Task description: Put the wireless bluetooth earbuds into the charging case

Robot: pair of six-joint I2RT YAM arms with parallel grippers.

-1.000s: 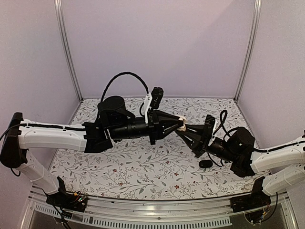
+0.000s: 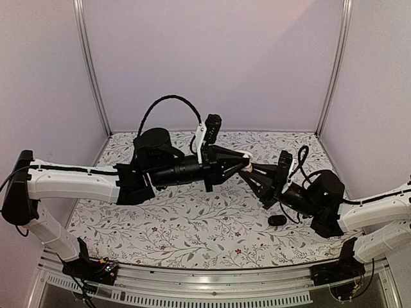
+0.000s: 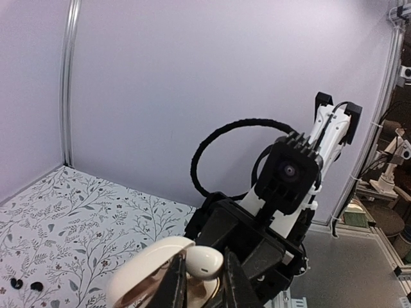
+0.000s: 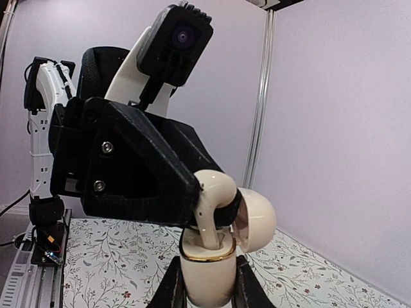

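The two grippers meet in mid-air above the patterned table. My right gripper is shut on the white charging case (image 4: 209,276), upright with its lid (image 4: 257,221) open. My left gripper is shut on a white earbud; in the right wrist view this earbud (image 4: 212,192) has its stem down in the case's opening, with black fingers around its head. How deep it sits is partly hidden.
Small dark objects (image 3: 36,286) lie on the table in the left wrist view, and a black object (image 2: 277,220) lies near the right arm. The table is otherwise largely clear, enclosed by pale walls.
Both grippers have shifted very slightly in the top view, the left one a little to the right. They remain together at the case.
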